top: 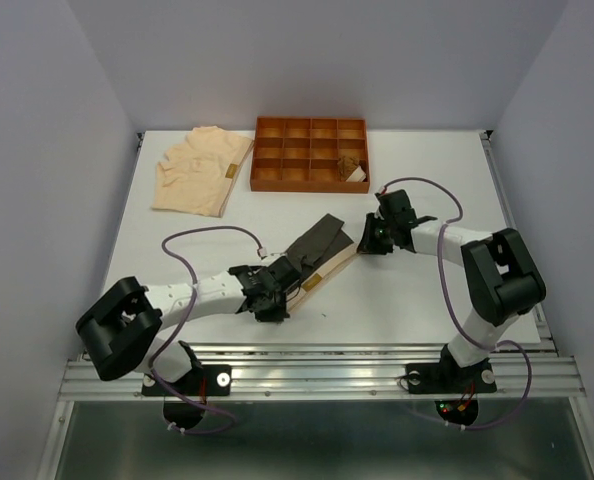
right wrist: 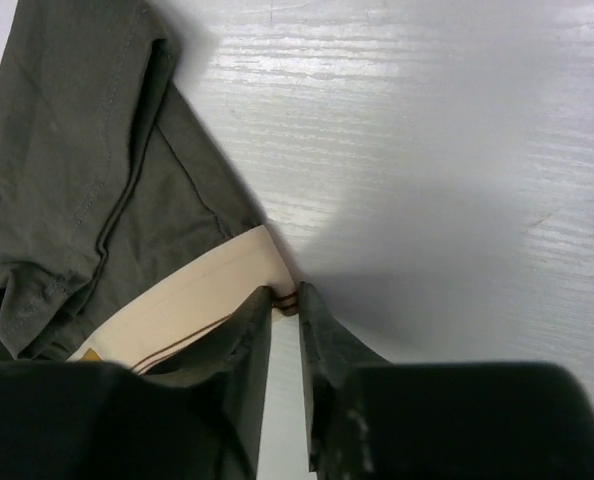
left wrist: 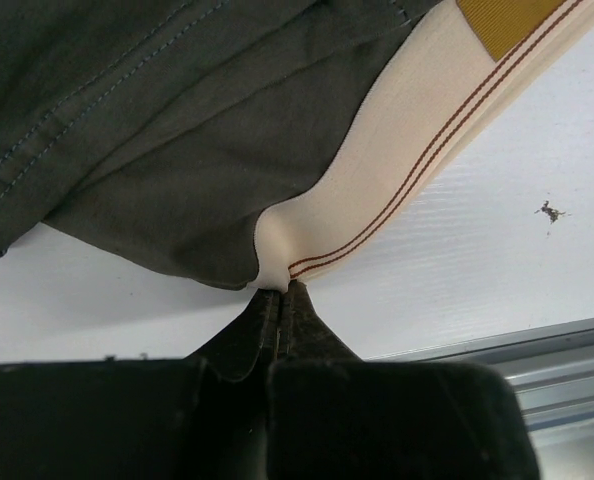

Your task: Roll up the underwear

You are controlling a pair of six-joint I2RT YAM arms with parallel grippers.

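Dark grey-green underwear [top: 315, 243] lies folded at a slant in the middle of the table, its cream waistband [left wrist: 397, 150] along the front right side. My left gripper is shut on the waistband's near corner, which bunches between the fingertips. At the other end of the band, my right gripper has its fingers a little apart, one on each side of the waistband's corner [right wrist: 262, 258]. That corner sits between the tips, low over the table. The left arm hides part of the underwear in the top view.
A brown compartment box [top: 295, 185] stands at the back, with something small in its right side. Cream underwear [top: 197, 170] lies flat at the back left. The table's right side is clear; a metal rail [top: 317, 350] runs along the front.
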